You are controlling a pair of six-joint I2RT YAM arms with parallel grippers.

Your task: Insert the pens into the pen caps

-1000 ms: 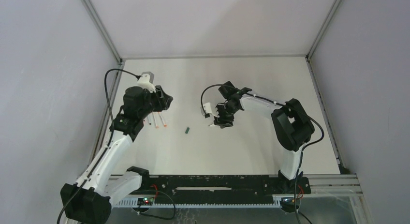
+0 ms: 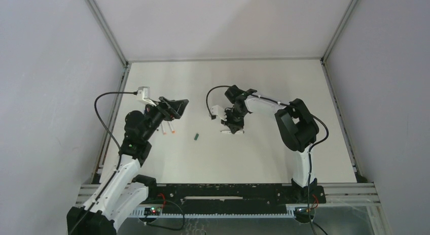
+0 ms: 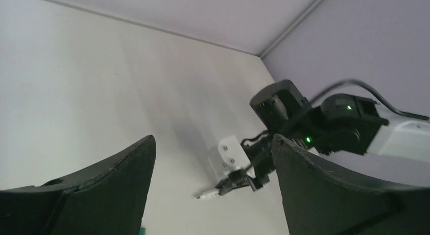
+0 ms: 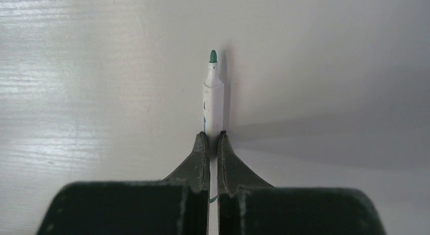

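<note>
A white marker with green tip point(image 4: 213, 103) lies on the table, also seen under the right arm point(image 2: 225, 131). My right gripper is closed on its barrel. A small green cap point(image 2: 196, 136) lies left of it, near the table's middle. My left gripper point(image 2: 177, 107) is raised at the left, fingers apart; in the left wrist view it faces the right arm with nothing between its fingers. More white pens with orange ends point(image 2: 171, 127) lie partly hidden beside the left arm.
The white table point(image 2: 213, 161) is clear at the front middle and back. Walls enclose it at the back and both sides.
The left arm has swung toward the table's middle and turned. The right arm has shifted slightly, with more of the marker showing beneath it.
</note>
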